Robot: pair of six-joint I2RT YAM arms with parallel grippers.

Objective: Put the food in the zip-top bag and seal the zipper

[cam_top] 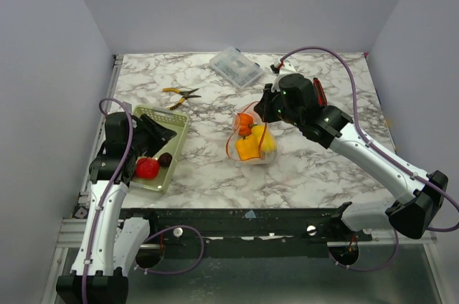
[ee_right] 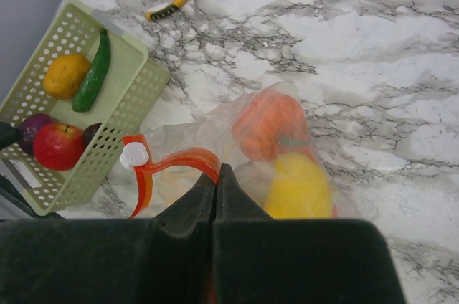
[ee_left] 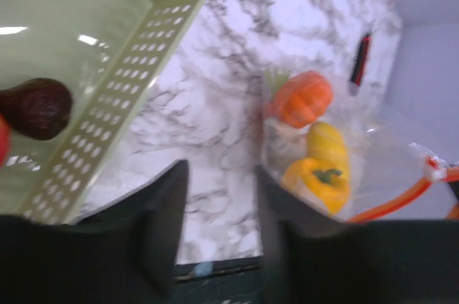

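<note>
My right gripper is shut at the orange-edged rim of the clear bag [ee_right: 183, 148], holding it up. Inside lie an orange pepper [ee_left: 303, 100] and yellow produce [ee_right: 297, 186]. The green basket [cam_top: 172, 157] at left holds a red apple [ee_right: 59, 146], purple onion [ee_right: 32, 130], yellow fruit [ee_right: 66, 74], cucumber [ee_right: 93, 74] and a dark avocado [ee_left: 36, 108]. My left gripper is over the basket's right part, part open, with nothing visible between its blurred fingers.
Pliers [cam_top: 179, 101] and a clear plastic case [cam_top: 236, 67] lie at the back. A red-handled tool [ee_left: 361, 60] is right of the bag. The marble between basket and bag is clear.
</note>
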